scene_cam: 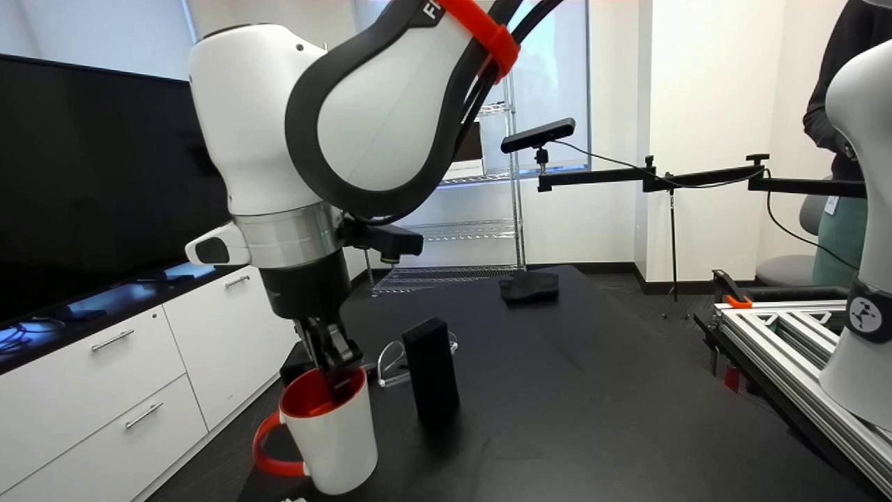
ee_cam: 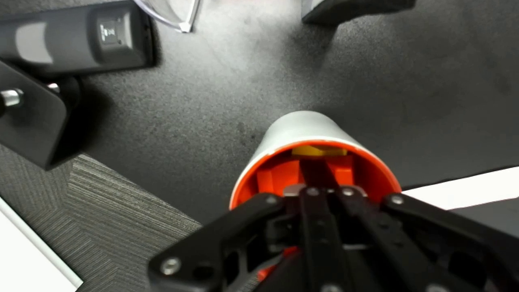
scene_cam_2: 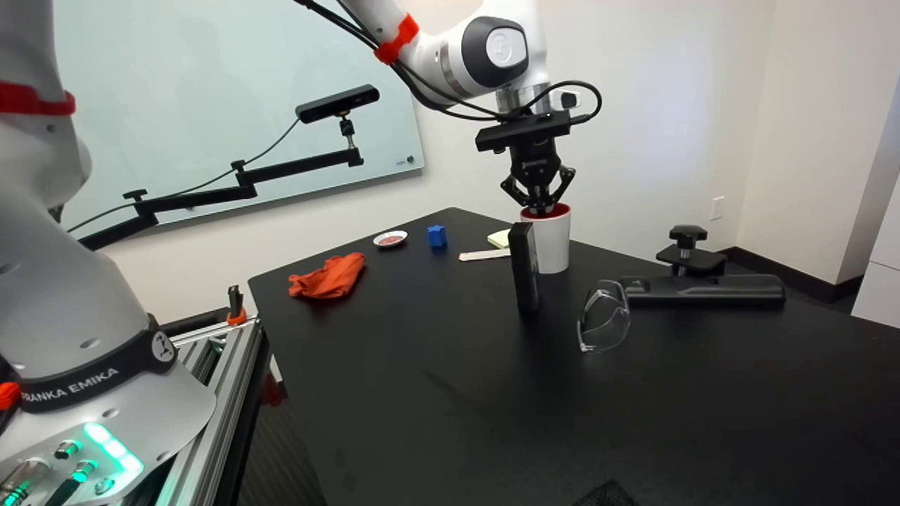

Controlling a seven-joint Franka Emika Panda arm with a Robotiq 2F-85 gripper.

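Observation:
A white mug (scene_cam: 344, 443) with a red inside and red handle stands upright near the table edge in exterior view 1. My gripper (scene_cam: 339, 383) reaches down into its opening, and its tips are partly hidden by the rim. From above, in the wrist view, the fingers (ee_cam: 318, 175) lie close together inside the mug (ee_cam: 301, 127). The gripper looks shut, with nothing clearly visible between the fingers. A yellow piece (ee_cam: 318, 151) and some red, blocky shapes show inside the mug around the fingers.
Close to the mug stands an upright black box (scene_cam_2: 524, 268), with clear safety glasses (scene_cam_2: 605, 316) nearby. A black clamp device (scene_cam_2: 704, 289), red cloth (scene_cam_2: 329, 277), blue block (scene_cam_2: 436, 236) and small white dish (scene_cam_2: 389, 239) are also on the table. The near tabletop is largely bare.

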